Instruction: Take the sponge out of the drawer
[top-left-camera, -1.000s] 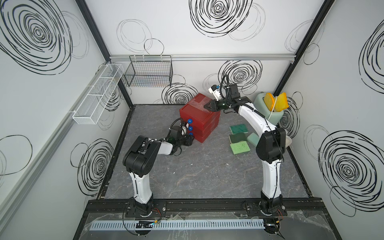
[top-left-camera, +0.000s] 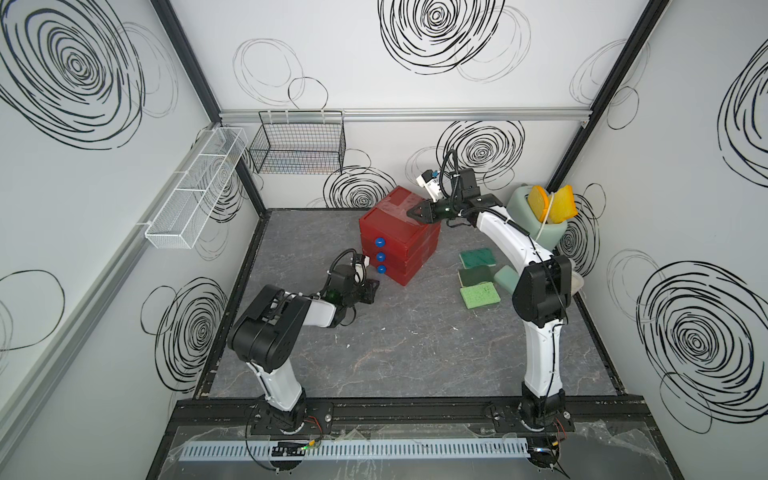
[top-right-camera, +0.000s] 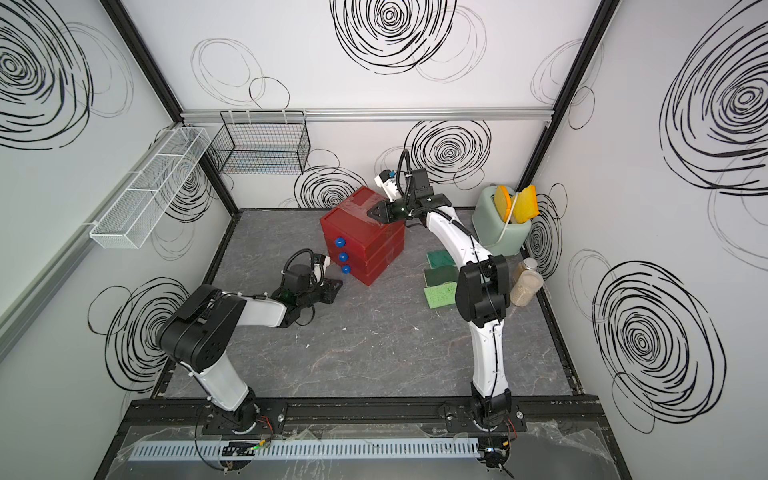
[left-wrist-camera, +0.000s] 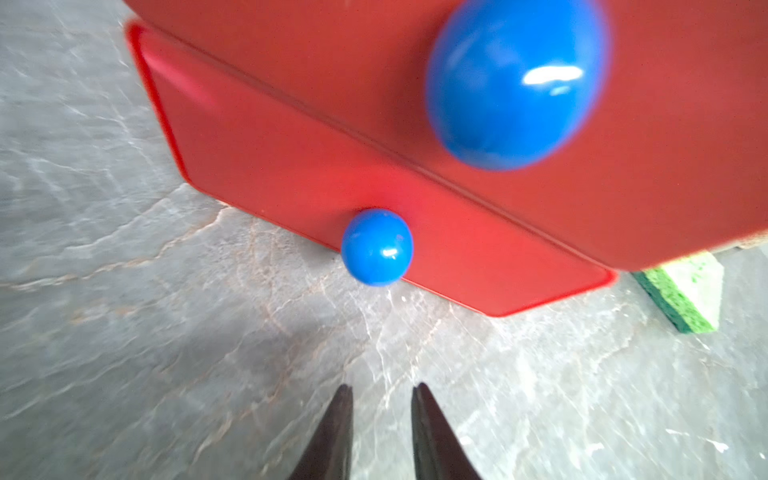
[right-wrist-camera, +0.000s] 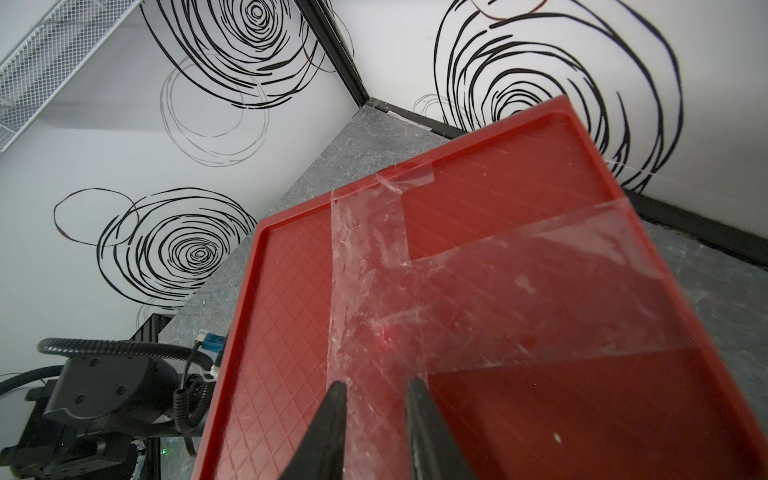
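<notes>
The red drawer unit (top-left-camera: 393, 232) stands at the back middle, its three drawers closed, with blue knobs down the front. In the left wrist view two knobs show, the lower knob (left-wrist-camera: 377, 248) ahead of my left gripper. That gripper's fingers are slightly apart, with only grey tabletop visible between them, clear of the knobs. Over the unit's lid (right-wrist-camera: 280, 320) is my right gripper, its fingers also slightly apart and nothing visible between them. The inside of the drawers is hidden.
Right of the unit lie a green sponge (top-left-camera: 480, 295), a dark green pad (top-left-camera: 476, 277) and a teal pad (top-left-camera: 477, 257). Jars (top-right-camera: 525, 285) and a pale green bin (top-right-camera: 485, 220) stand at the far right. The front middle tabletop is free.
My left gripper has pulled back from the blue knobs, toward the left and front. The drawers remain closed. The right arm is practically still.
</notes>
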